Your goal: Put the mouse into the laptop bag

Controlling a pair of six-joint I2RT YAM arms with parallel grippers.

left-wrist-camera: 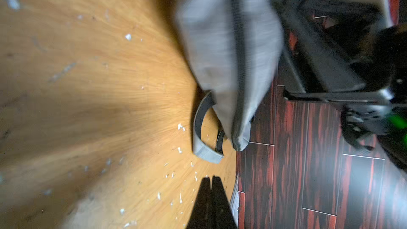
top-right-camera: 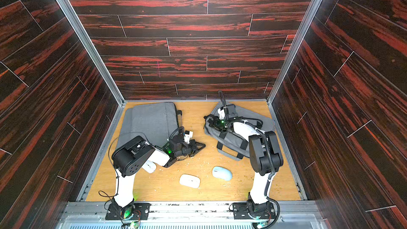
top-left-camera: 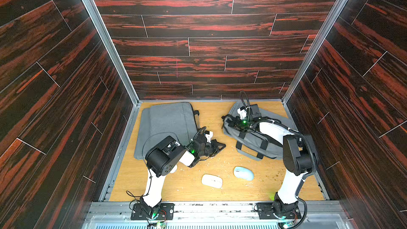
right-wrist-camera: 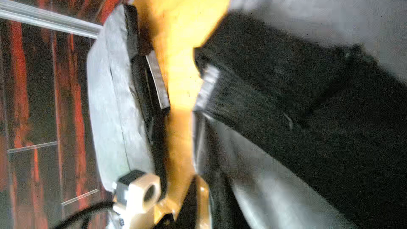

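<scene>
The grey laptop bag (top-left-camera: 275, 116) with black straps lies on the right, its side toward the front. My right gripper (top-left-camera: 230, 121) is at its left end; in the right wrist view the bag's fabric (right-wrist-camera: 271, 173) runs down between the dark fingers. My left gripper is shut, with nothing between its fingertips; the bag is outside them, in front and apart. A white mouse (top-left-camera: 212, 181) and a light blue mouse (top-left-camera: 243, 173) lie on the front of the table. A second white mouse (top-right-camera: 149, 166) sits partly under the left arm.
Another grey bag (top-left-camera: 167, 120) lies flat at the back left, behind the left arm. Bare wood tabletop (top-left-camera: 224, 161) stretches between the bags and around the mice. Dark panelled walls (top-left-camera: 203, 25) enclose the table.
</scene>
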